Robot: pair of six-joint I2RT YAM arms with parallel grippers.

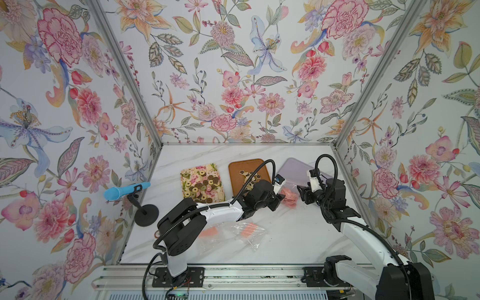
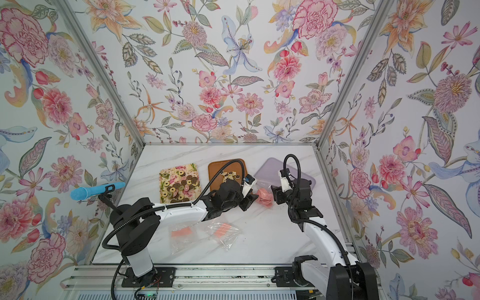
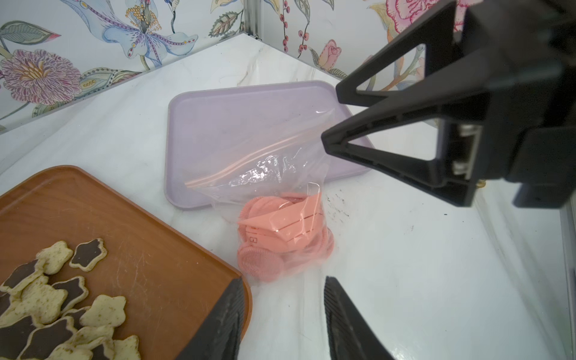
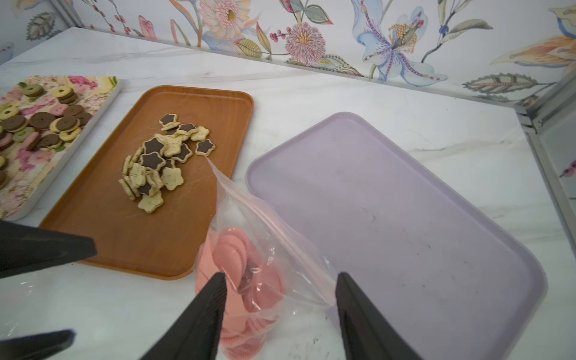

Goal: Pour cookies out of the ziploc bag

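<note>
A clear ziploc bag (image 3: 282, 234) with pink cookie-like pieces lies on the table between a brown tray and a lilac tray (image 3: 228, 114), its top still up in the air. My left gripper hovers before the bag, fingers apart and empty. My right gripper is above the bag from the right, also apart, with nothing visibly held; the bag shows behind its fingers.
The brown tray (image 4: 198, 240) holds star cookies; a floral tray (image 4: 24, 186) with round cookies stands left of it. More clear bags (image 1: 250, 230) lie at the front. A blue object on a stand (image 1: 122, 192) is at far left.
</note>
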